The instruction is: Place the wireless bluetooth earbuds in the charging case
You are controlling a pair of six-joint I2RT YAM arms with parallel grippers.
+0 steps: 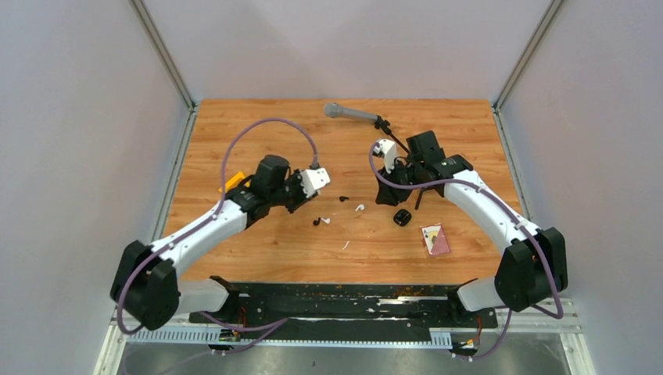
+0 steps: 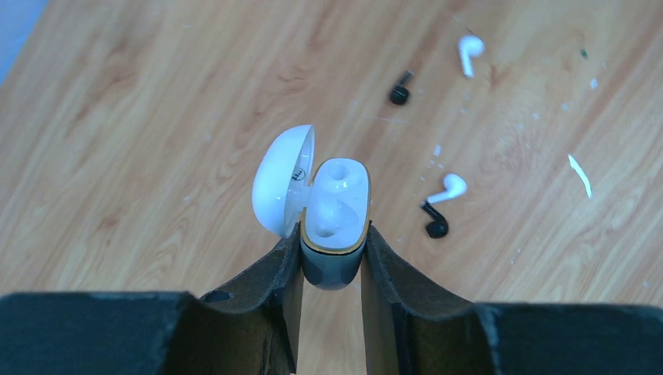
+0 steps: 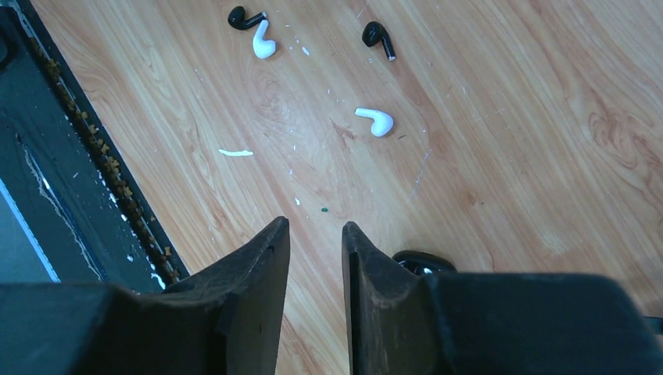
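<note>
The open white charging case [image 2: 336, 211] is held between the fingers of my left gripper, its lid tipped back to the left. On the wood table lie two white earbuds [image 2: 450, 189] and two black earbuds [image 2: 436, 227]; in the left wrist view one white and one black lie just right of the case. My right gripper is over the table to the right, its fingers apart with nothing seen between them.
A black case [image 1: 402, 217] and a card box [image 1: 435, 239] lie at the right. A microphone on a stand [image 1: 352, 112] lies at the back, a yellow object [image 1: 233, 180] at the left. The front middle is mostly clear, with small scraps.
</note>
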